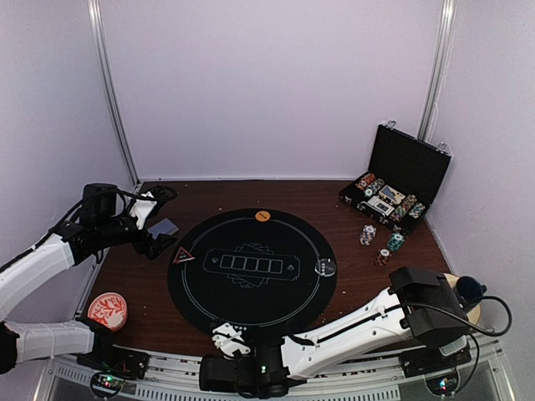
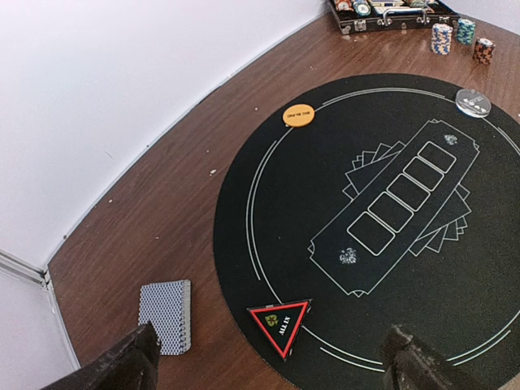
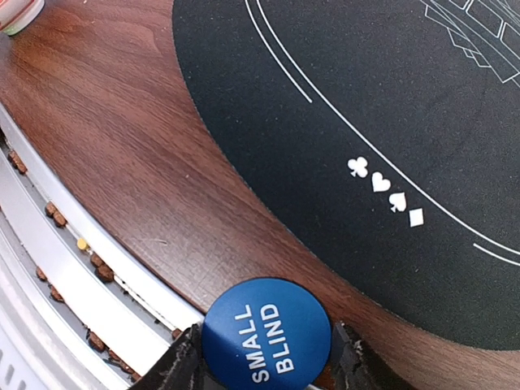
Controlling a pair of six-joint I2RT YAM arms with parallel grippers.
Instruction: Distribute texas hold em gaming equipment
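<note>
A round blue disc (image 3: 266, 333) lettered "SMALL BLIND" lies between the fingers of my right gripper, one at either side of it. Whether they grip it, and whether it touches the table, I cannot tell. From above, the right arm hides the disc. My left gripper stands open and empty at the table's left, near the card deck (image 2: 165, 317). On the black round mat (image 1: 226, 292) are a red-edged ALL IN triangle (image 1: 183, 256), an orange disc (image 1: 262, 215) and a clear disc (image 1: 325, 267).
An open chip case (image 1: 384, 200) stands at the back right, with several chip stacks (image 1: 368, 235) before it. A red-and-white round item (image 1: 108, 311) sits at the front left. A metal rail (image 3: 89, 252) runs along the table's front edge.
</note>
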